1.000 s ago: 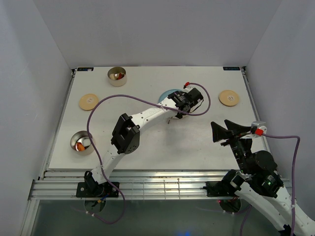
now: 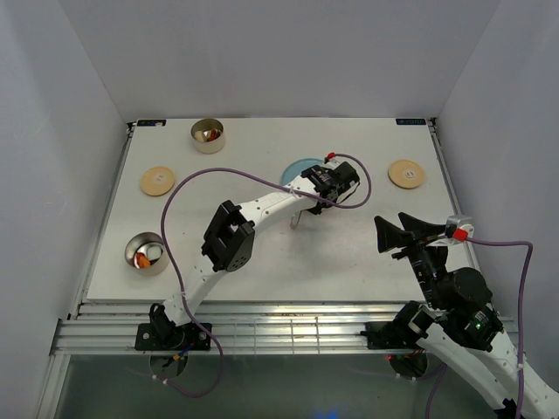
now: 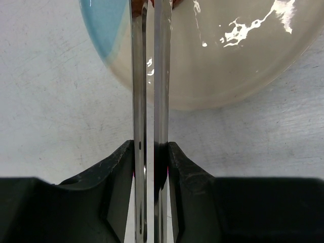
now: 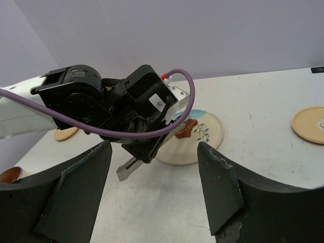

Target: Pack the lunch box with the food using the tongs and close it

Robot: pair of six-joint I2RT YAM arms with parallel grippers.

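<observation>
Metal tongs (image 3: 161, 101) stand between the fingers of my left gripper, which is shut on them. Their far ends reach over the round beige-and-blue plate (image 4: 178, 154), beside a reddish-brown piece of food (image 4: 187, 128) lying there. From the left wrist only a sliver of that food shows behind the tongs, so I cannot tell whether they pinch it. In the top view the left arm covers most of the plate. My right gripper (image 2: 389, 220) hangs off the table's right front, fingers apart and empty.
A pot (image 2: 208, 146) with food pieces stands at the back left, and another pot (image 2: 131, 264) with food at the front left. Flat tan discs lie at left (image 2: 157, 181) and right (image 2: 406, 174). The table's front middle is clear.
The left gripper has tilted and shifted slightly over the plate, and the near end of the tongs shows more now. My right arm looks unmoved.
</observation>
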